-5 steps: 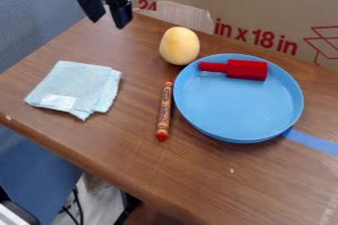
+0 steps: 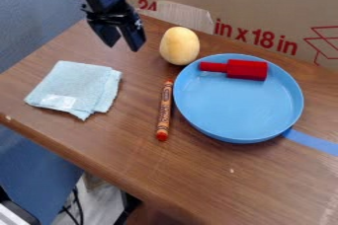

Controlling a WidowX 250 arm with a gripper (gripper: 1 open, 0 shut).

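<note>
My gripper [image 2: 122,37] hangs at the upper left above the wooden table, open with nothing visible between its fingers, left of a yellow egg-shaped object [image 2: 180,45]. A folded light-blue cloth [image 2: 74,89] lies at the left. A red-orange crayon-like stick [image 2: 164,113] lies lengthwise in the middle. To its right is a blue plate [image 2: 238,109] with a red roller-shaped object [image 2: 243,69] on its far part.
A cardboard box [image 2: 284,12] stands behind the table. Blue tape [image 2: 311,142] runs right of the plate. The near part of the table [image 2: 224,189] is clear. The table's edge runs along the left.
My gripper has moved down and to the right, closer to the yellow egg-shaped object. The objects on the table have not visibly moved.
</note>
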